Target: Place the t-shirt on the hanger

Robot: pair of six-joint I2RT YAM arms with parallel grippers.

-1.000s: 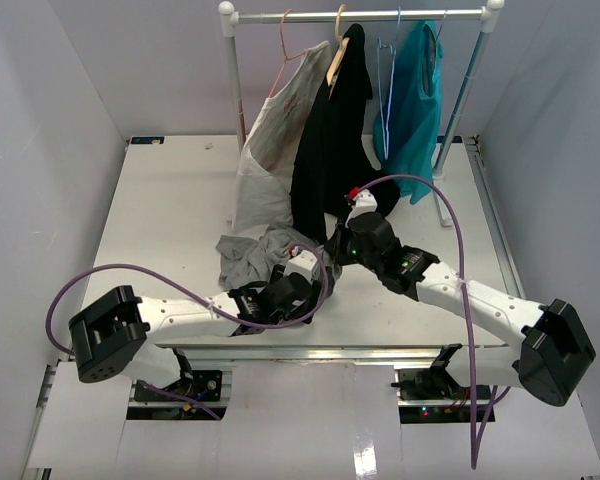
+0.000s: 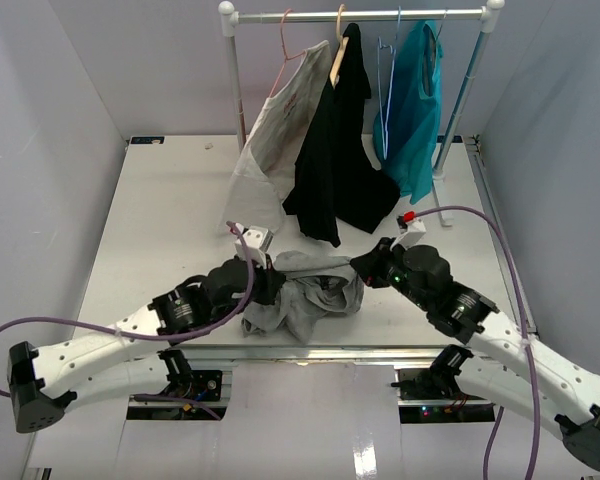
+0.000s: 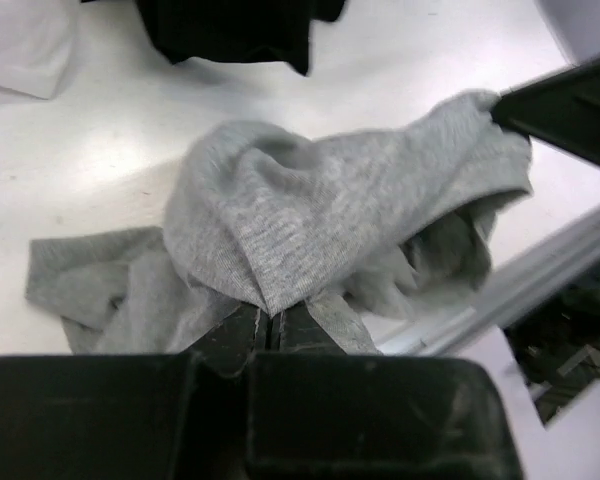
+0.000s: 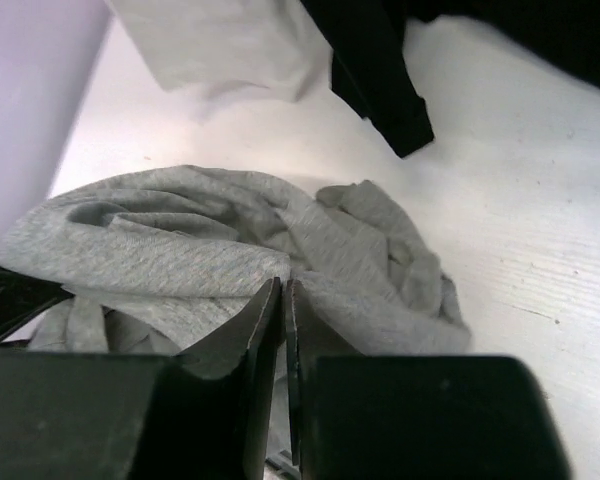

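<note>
A crumpled grey t shirt [image 2: 310, 295] is lifted partly off the white table between both grippers. My left gripper [image 2: 272, 270] is shut on one part of it, its fingertips meeting in the cloth [image 3: 320, 210]. My right gripper is shut on another part, with the cloth [image 4: 140, 250] stretched leftward from it. An empty blue hanger [image 2: 382, 90] hangs on the rail [image 2: 360, 15], between a black garment and a teal one.
Behind the grey shirt, a white garment [image 2: 265, 160], a black garment [image 2: 340, 170] and a teal garment [image 2: 410, 110] hang low over the table [image 2: 160, 200]. Bare table shows at left and right.
My left gripper has risen and moved up and leftward with the cloth. My right gripper has moved to the right, and the shirt is drawn forward, away from the hanging garments.
</note>
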